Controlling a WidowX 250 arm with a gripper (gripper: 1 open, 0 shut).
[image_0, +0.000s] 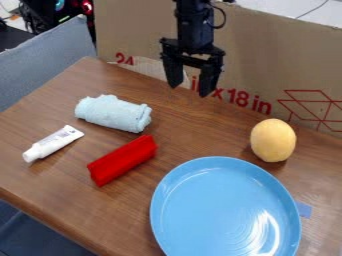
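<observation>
My black gripper (189, 80) hangs above the back of the wooden table in front of the cardboard, its fingers apart with nothing visible between them. Below it to the left lie a rolled light blue cloth (114, 113), a white tube (52, 143) and a red elongated block (122, 160). To the right sits a pale yellow oval object (273, 140). A blue plate (225, 205) fills the front right.
A cardboard sheet (294, 75) stands along the back edge of the table (94, 220). A grey padded surface (40, 70) is at the left. The table's middle, below the gripper, is clear.
</observation>
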